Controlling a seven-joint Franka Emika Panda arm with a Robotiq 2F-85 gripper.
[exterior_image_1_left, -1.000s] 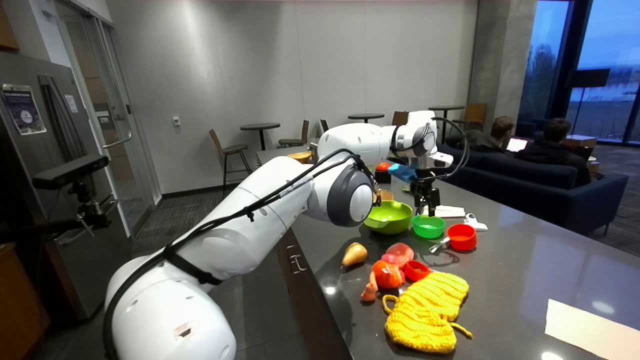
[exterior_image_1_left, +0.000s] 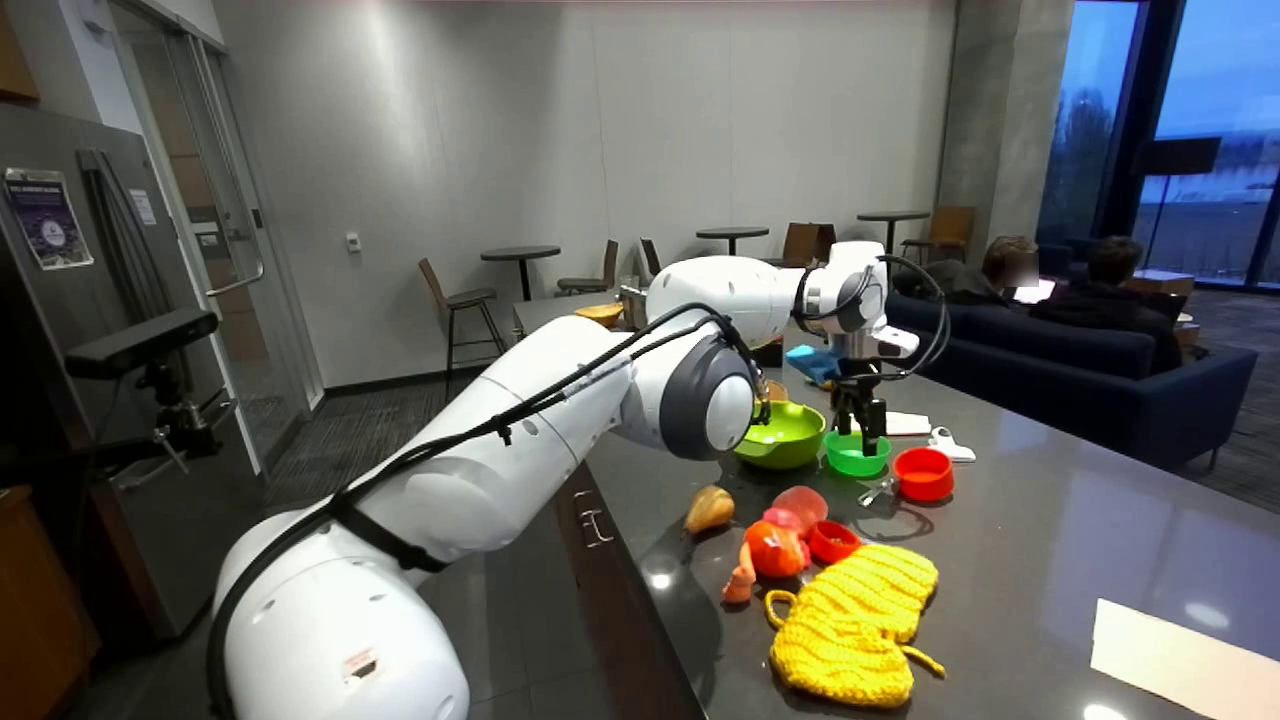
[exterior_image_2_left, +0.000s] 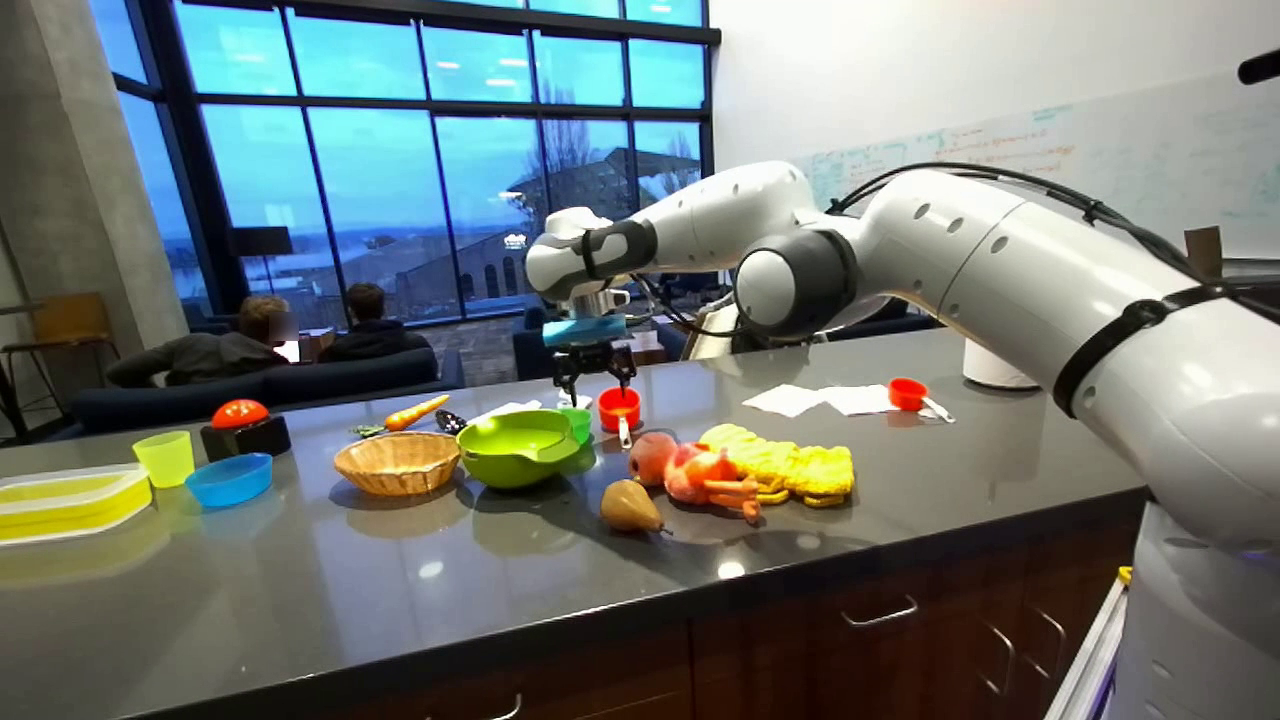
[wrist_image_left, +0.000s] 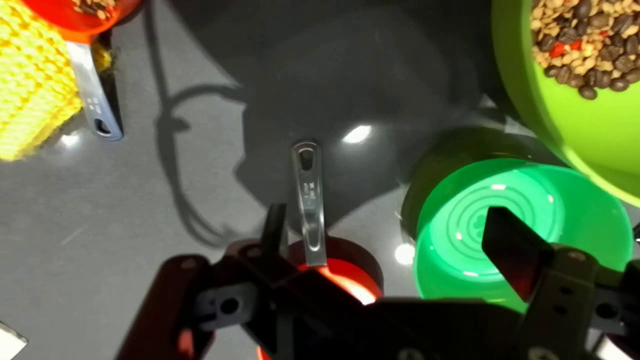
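Note:
My gripper (exterior_image_1_left: 859, 437) hangs over the counter with its fingers wide apart and nothing held. In the wrist view one black finger (wrist_image_left: 508, 249) overlaps the empty green cup (wrist_image_left: 432, 264). The other finger (wrist_image_left: 274, 228) appears beside the metal handle of a red measuring cup (wrist_image_left: 354, 281), whose bowl is mostly hidden by the gripper. Whether either finger touches a cup I cannot tell. A green bowl (wrist_image_left: 591, 144) next to the green cup holds beans and grains.
Toward the front lie a pear (exterior_image_1_left: 709, 509), a pink-and-orange toy (exterior_image_1_left: 777, 550), a smaller red measuring cup (exterior_image_1_left: 834, 542) and yellow knitwork (exterior_image_1_left: 858, 624). A wicker basket (exterior_image_2_left: 396, 466) sits by the green bowl. Bare counter spreads to the right in exterior view 1.
The gripper has come lower and slightly right in exterior view 1, now overlapping the green cup. The cups and bowl look unmoved.

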